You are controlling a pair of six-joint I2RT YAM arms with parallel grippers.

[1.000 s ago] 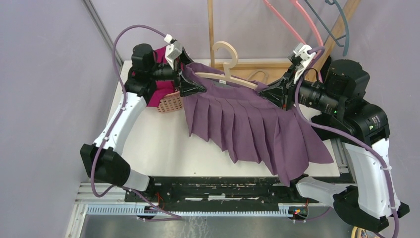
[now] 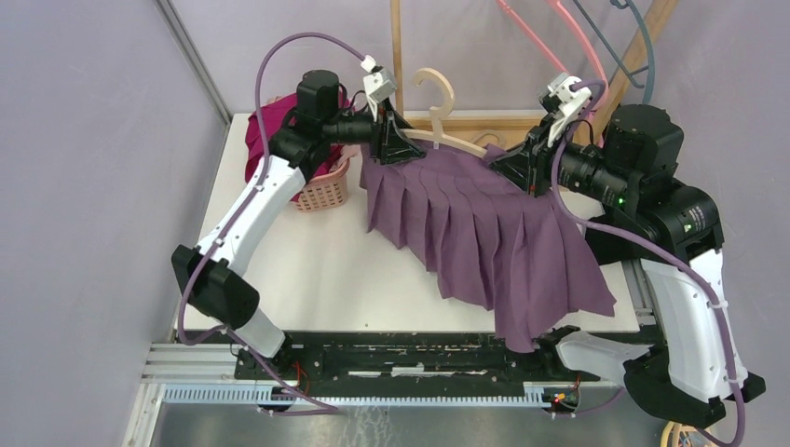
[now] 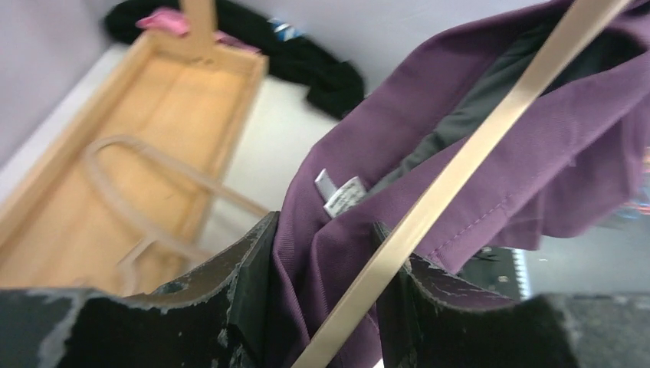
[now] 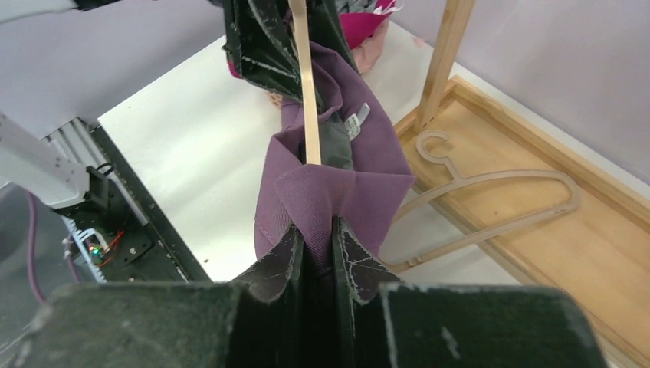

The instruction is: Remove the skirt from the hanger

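The purple pleated skirt [image 2: 447,209] hangs between my two arms, beneath a pale wooden hanger [image 2: 451,95]. My left gripper [image 2: 416,142] is shut on the skirt's waistband at its left end. In the left wrist view, the hanger's bar [image 3: 460,175] crosses in front of its fingertips and runs into the waist opening. My right gripper is at the opposite end, fingers close together around folded waistband cloth [image 4: 314,203]; how firmly they pinch cannot be told. From that side, the bar [image 4: 309,96] passes down into the waist opening beside a white label [image 4: 355,121].
A pink basket [image 2: 321,193] with magenta cloth stands at the back left. Behind, another hanger [image 4: 498,175] lies across the wooden rack base [image 4: 598,268]. Pink and grey hangers hang at upper right. The white table [image 2: 307,270] is clear at front left.
My left gripper has moved right over the last second, along the hanger, bringing the skirt's left end inward. The skirt now bunches more closely and hangs lower. The right gripper has shifted slightly.
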